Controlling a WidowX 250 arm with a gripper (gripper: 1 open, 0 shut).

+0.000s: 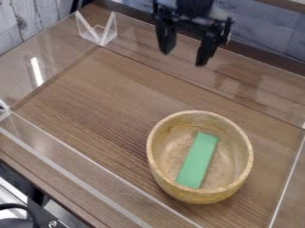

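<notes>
A dark robot gripper (187,37) hangs at the top centre of the camera view, its fingers apart and open, above the bare wooden table, well away from the bowl. A tan round bowl (162,144) stands at the lower right, holding a green rectangular block (198,160) lying lengthwise inside it. No object shows between the fingers.
The wooden table (84,116) is largely clear at the left and centre. A clear V-shaped plastic piece (98,30) stands at the upper left, near the back edge. The table's edges show at left and lower right.
</notes>
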